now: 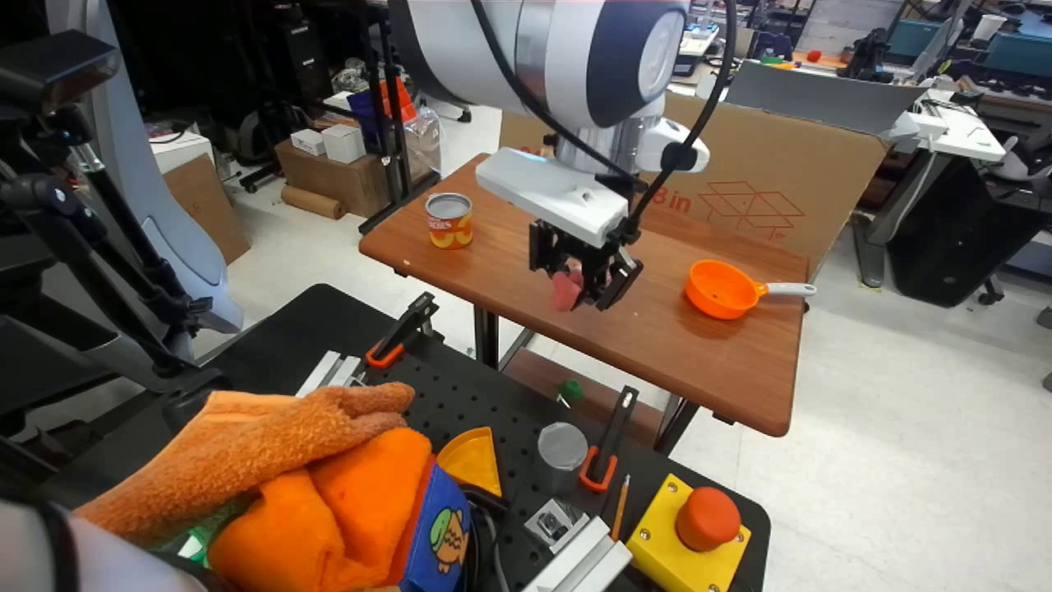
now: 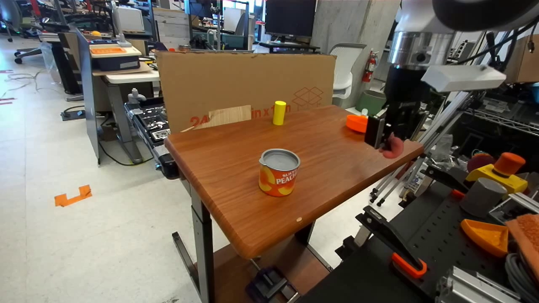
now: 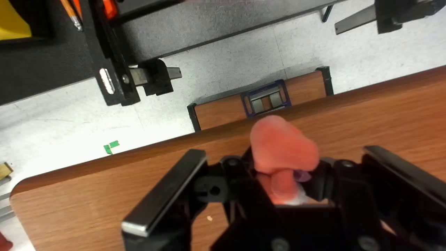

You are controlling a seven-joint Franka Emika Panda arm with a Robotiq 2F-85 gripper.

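A soft-looking pink toy [image 3: 282, 144] sits between the two fingers of my gripper, whose pads press in from both sides. In exterior view 1 the pink toy [image 1: 566, 290] pokes out below the gripper, over the wooden table [image 1: 671, 340]. Exterior view 2 shows the toy [image 2: 393, 147] hanging from the fingers near the table's long edge, seemingly above the top. Its far part is hidden by the fingers.
A peach can [image 2: 279, 172] stands upright near one end of the table. Toward the other end lies an orange pan [image 1: 722, 290] with a grey handle. A yellow cylinder [image 2: 278, 113] stands by the cardboard at the back. Wood between can and pan is mostly bare.
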